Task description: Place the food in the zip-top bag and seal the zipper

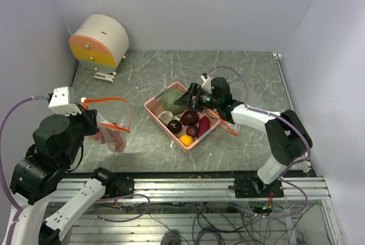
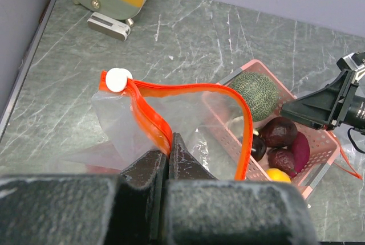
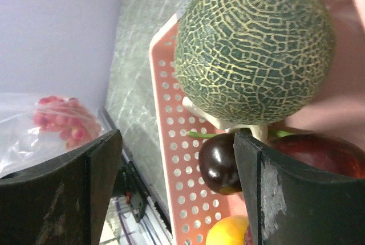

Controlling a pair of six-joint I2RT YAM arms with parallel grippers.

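Note:
My left gripper is shut on the rim of the clear zip bag (image 2: pixel 105 119) with orange zipper (image 2: pixel 151 125) and white slider (image 2: pixel 118 79); reddish food shows inside the bag in the top view. My right gripper (image 1: pixel 194 96) hangs part open over the pink basket (image 1: pixel 154 114), with nothing seen between its fingers. The basket holds a netted green melon (image 3: pixel 254 45), a dark round eggplant or onion (image 3: pixel 219 162), dark red produce (image 2: pixel 278 132), a purple item (image 2: pixel 299 152) and a yellow fruit (image 2: pixel 278 175).
A cream, orange and yellow drum-shaped box (image 1: pixel 97 43) stands at the back left, a small metal piece (image 1: pixel 104 77) beside it. The back of the table is clear apart from the drum-shaped box and metal piece at the left. Another transparent item with orange edging (image 1: pixel 231 130) lies right of the basket, partly under the right arm.

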